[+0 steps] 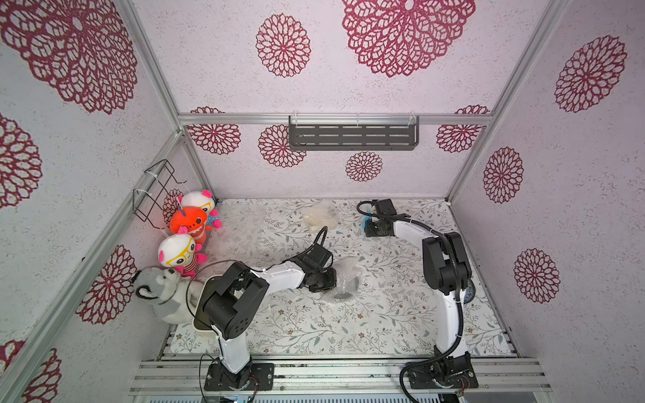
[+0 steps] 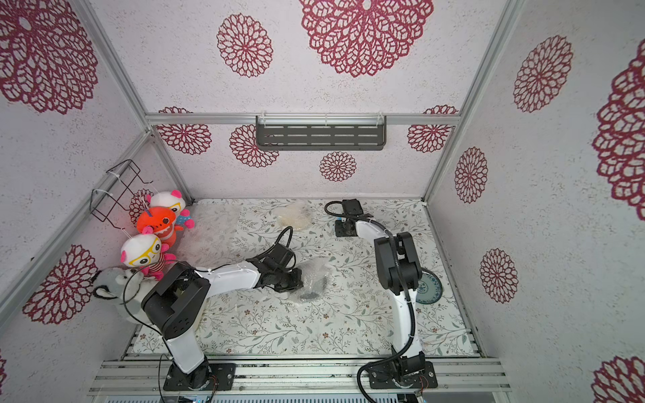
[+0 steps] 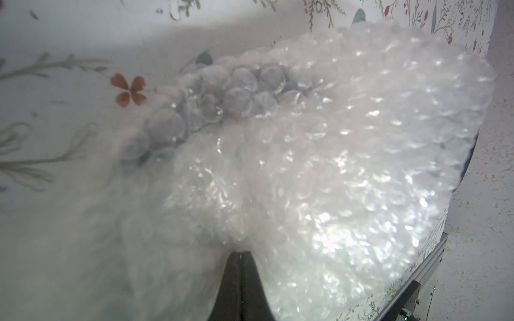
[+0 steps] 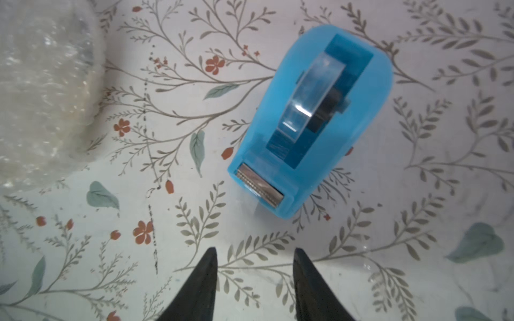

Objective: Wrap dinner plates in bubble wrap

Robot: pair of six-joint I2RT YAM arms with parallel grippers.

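A bundle of bubble wrap (image 3: 321, 176) fills much of the left wrist view, with a greyish round shape showing dimly through it in the top views. At its left side my left gripper is shut, its tips against the wrap; whether any film is pinched between them cannot be made out. Toward the back right, a blue tape dispenser (image 4: 348, 128) lies on the table, partly hidden by the right arm from above. My right gripper stands open over the table beside the dispenser's cutter end, nothing between its fingers. A patterned plate (image 2: 429, 287) lies at the right edge.
Another wrapped bundle (image 2: 293, 215) sits at the back middle. Clear sheeting (image 1: 238, 228) is spread at the back left. Plush toys (image 1: 192, 223) and a bin (image 1: 201, 322) line the left side. The front middle of the table is clear.
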